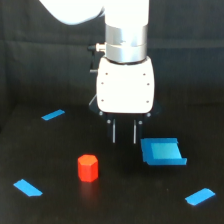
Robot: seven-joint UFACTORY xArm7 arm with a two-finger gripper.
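The white arm's gripper [124, 131] hangs at the upper middle, above the dark table, with its two thin dark fingers apart and nothing seen between them. A red hexagonal block [88, 168] stands on the table to the lower left of the gripper. A blue square area [163, 152], perhaps a shallow tray or pad, lies to the right of the fingers and holds nothing that shows.
Blue tape strips mark the table at back left [53, 114], front left [28, 188] and front right [200, 196]. The dark table [120, 200] is otherwise clear, with a dark backdrop behind.
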